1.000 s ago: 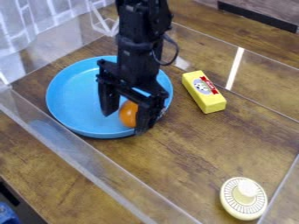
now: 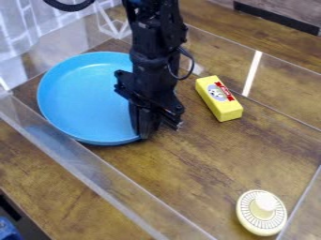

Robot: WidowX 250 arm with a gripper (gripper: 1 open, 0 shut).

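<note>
The black gripper (image 2: 148, 111) is low over the right part of the blue bowl (image 2: 73, 98). Its fingertips reach down near the bowl's right rim. It appears shut, and I cannot see anything between its fingers. The orange object seen earlier in the bowl is hidden behind the gripper now.
A yellow box (image 2: 220, 98) with a red and white label lies right of the bowl. A white round object (image 2: 261, 212) sits at the lower right. The wooden table (image 2: 189, 178) is clear between them. Transparent strips run along the left and right.
The gripper has moved over the orange object, covering it from view, and its fingers have drawn together. The box and white object have not moved.
</note>
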